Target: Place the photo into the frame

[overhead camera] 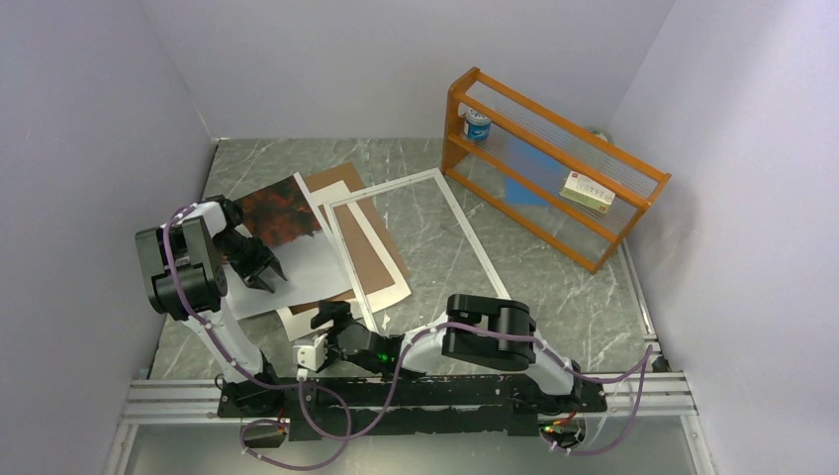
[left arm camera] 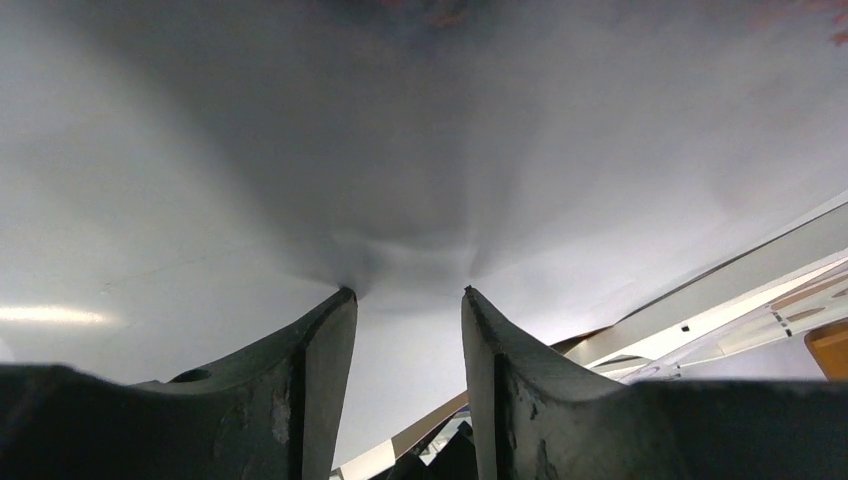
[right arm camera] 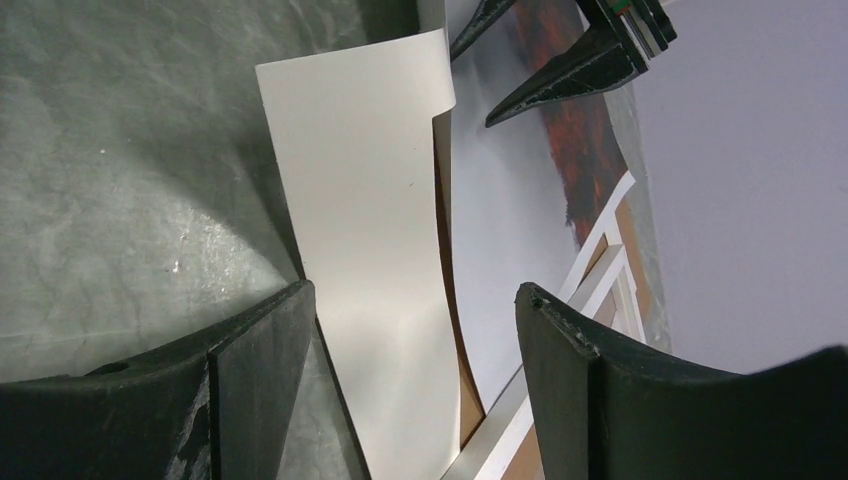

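The photo (overhead camera: pixel 288 214), dark red clouds above a pale lower part, lies at the left over the cream mat (overhead camera: pixel 398 292) and the brown backing. Overlapping their right side is the thin white frame (overhead camera: pixel 457 206). My left gripper (overhead camera: pixel 277 283) is low over the photo's pale part; in the left wrist view its fingertips stand apart, with the photo's surface (left arm camera: pixel 420 225) behind the gap. At the mat's near end is my right gripper (overhead camera: pixel 319 332), open. Between its spread fingers the right wrist view shows a white mat strip (right arm camera: pixel 365 240); contact is unclear.
A wooden rack (overhead camera: pixel 559 158) stands at the back right, holding a blue-and-white can (overhead camera: pixel 477 126) and a small box (overhead camera: pixel 589 191). Grey stone-patterned table (overhead camera: pixel 435 267) shows bare inside the frame and to its right.
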